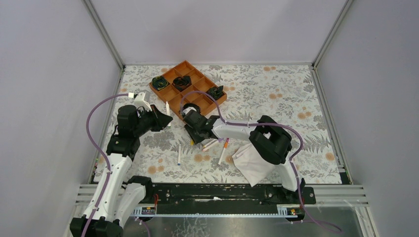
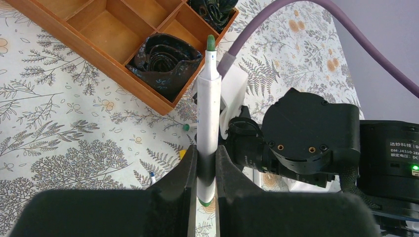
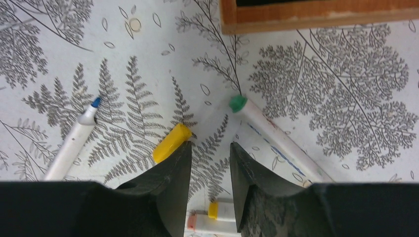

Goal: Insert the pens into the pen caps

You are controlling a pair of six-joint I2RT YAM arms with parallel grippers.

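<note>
Held upright in my left gripper is a white pen [image 2: 207, 108] with a bare green tip pointing up; the fingers are shut on its lower body. My right gripper hangs low over the table, open, with tablecloth and the ends of two pens showing between its fingers. A yellow cap [image 3: 172, 143] lies by its left finger, partly hidden behind it, not between the fingers. To the right of the fingers lies a white pen with a green end [image 3: 276, 136]. An uncapped blue-tipped pen [image 3: 74, 143] rests at the left.
A wooden divided tray [image 1: 213, 104] with dark bundles borders the work area at the back. Yellow-ended [image 3: 223, 211] and pink-ended [image 3: 210, 225] pens lie near the right gripper. An orange-ended pen [image 1: 223, 154] and a white cloth [image 1: 253, 165] are farther right.
</note>
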